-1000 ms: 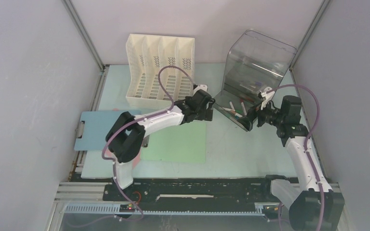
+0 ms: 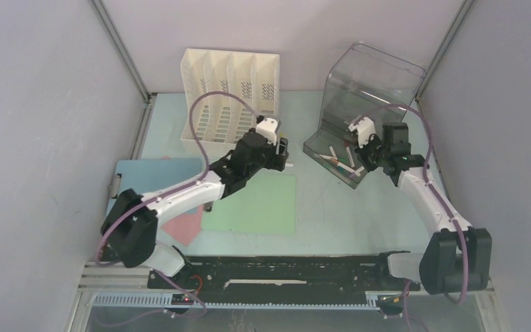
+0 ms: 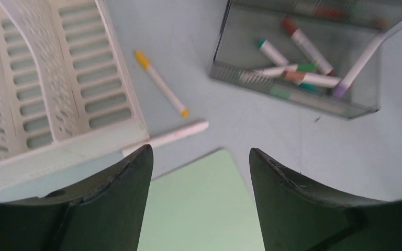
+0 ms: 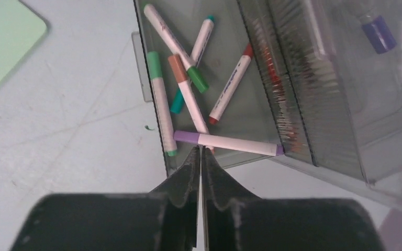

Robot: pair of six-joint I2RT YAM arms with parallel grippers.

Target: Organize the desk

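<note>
A dark see-through organizer point(image 2: 349, 181) at the right back holds several white markers with coloured caps. Over its front tray, my right gripper has its fingertips together just below a purple-capped marker point(image 4: 230, 142); nothing shows between them. My left gripper is open, its fingers well apart and the gap empty. Beyond it, a yellow-capped marker point(image 3: 166, 92) lies loose on the desk. Another pale marker point(image 3: 180, 133) lies against the front corner of the white file rack point(image 3: 128, 130).
A green sheet point(image 2: 263, 207) lies flat at the desk's middle. A blue clipboard point(image 2: 138, 180) overlaps a pink sheet point(image 2: 183, 228) at the left. Bare desk shows between the green sheet and the right arm.
My left gripper has drawn back to the left, away from the organizer's near corner, and its arm has swung left. My right gripper has shifted slightly left over the tray.
</note>
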